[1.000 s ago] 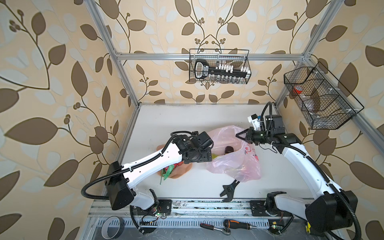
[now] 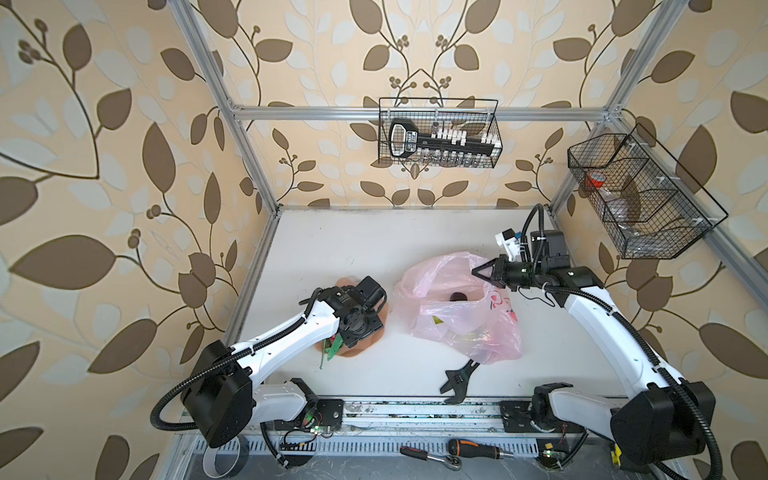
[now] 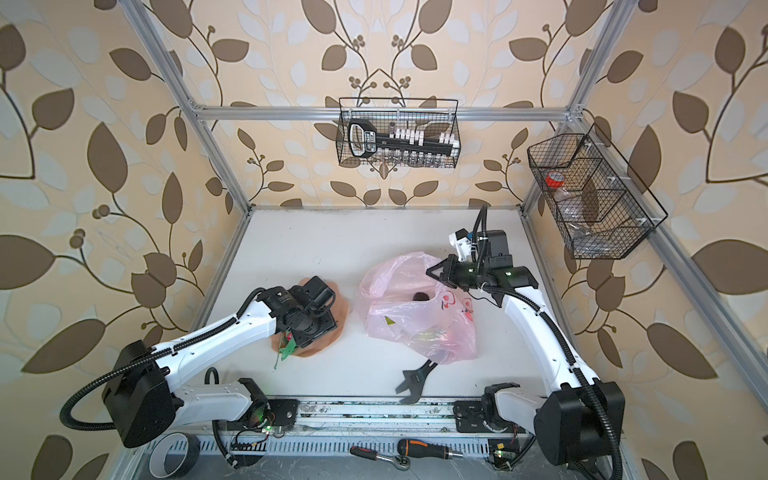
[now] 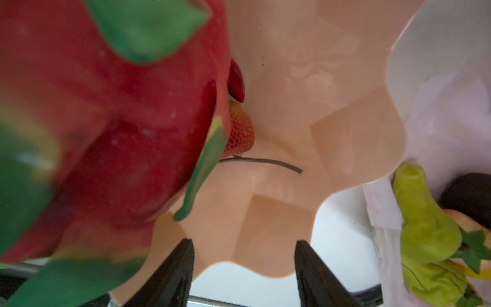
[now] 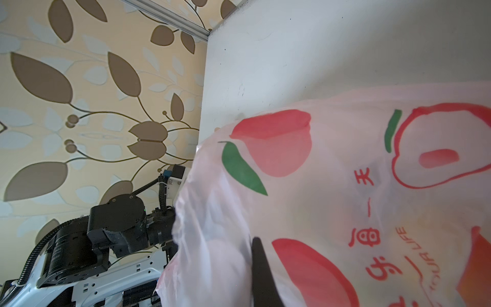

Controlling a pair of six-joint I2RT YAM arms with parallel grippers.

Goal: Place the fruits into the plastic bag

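Observation:
In the left wrist view a large red fruit (image 4: 153, 168) with green tips fills the left side. Partly behind it on the peach-coloured scalloped plate (image 4: 353, 122) lie a bumpy orange-red fruit (image 4: 241, 130) with a stem and a small dark red piece (image 4: 235, 81). My left gripper hovers above the plate, fingers apart and empty. The pink plastic bag (image 2: 480, 340) lies right of the plate; green fruits (image 4: 427, 232) and a dark round one (image 2: 458, 297) show inside. At its upper rim my right gripper (image 2: 481, 273) is shut on the film, holding the mouth up.
A black tool-like object (image 2: 457, 382) lies at the table's front edge, below the bag. Wire baskets (image 2: 440, 152) hang on the back and right walls, clear of the arms. The back of the table (image 2: 360, 236) is free.
My left arm has moved left, from beside the bag's opening to over the plate. More of the bag's left side shows now. The right arm holds still, but the bag's near rim has shifted and now hides more of the dark fruit.

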